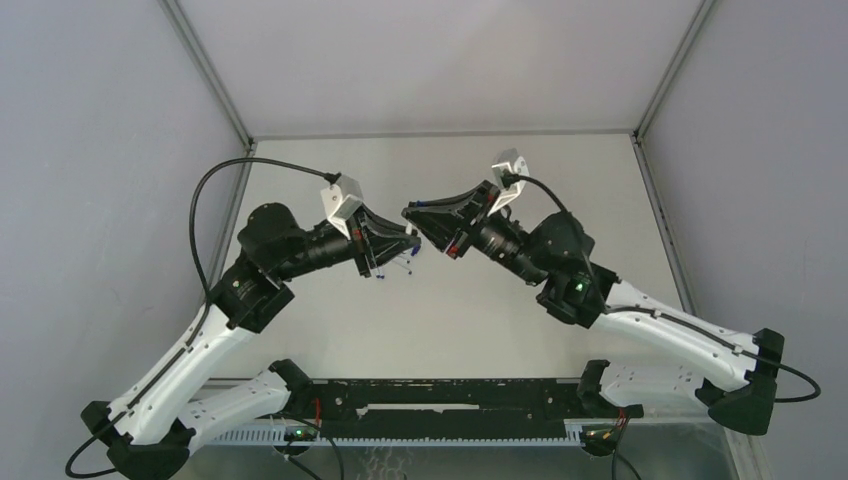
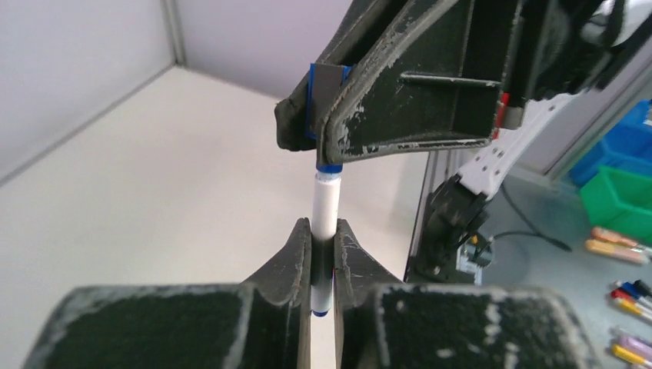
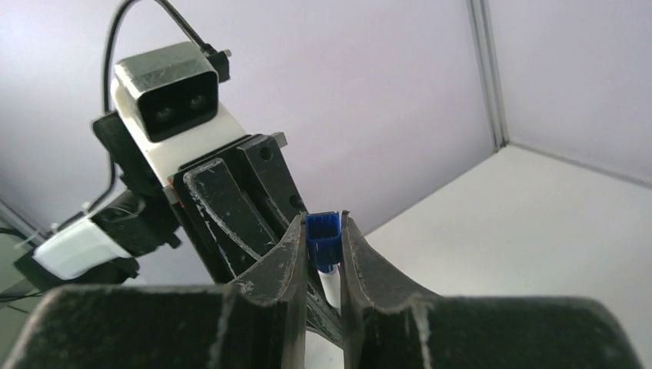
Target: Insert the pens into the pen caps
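Note:
A white pen [image 2: 325,204] hangs upright, its blue lower end [image 2: 320,313] showing below. The fingers of my left gripper stand against both sides of it, with no clear gap. Above, my right gripper is shut on a blue cap [image 3: 324,238]; the pen's white barrel comes straight out of the cap's lower end. How deep the pen sits in the cap is hidden. In the top view, the left gripper [image 1: 415,240] and right gripper [image 1: 407,218] nearly meet over the table.
Small blue and white pieces [image 1: 380,274] lie on the white table [image 1: 450,330] below the left gripper, partly hidden. Around them the table is bare. Beyond its edge, the left wrist view has a green bin [image 2: 619,196] and several loose pens [image 2: 619,244].

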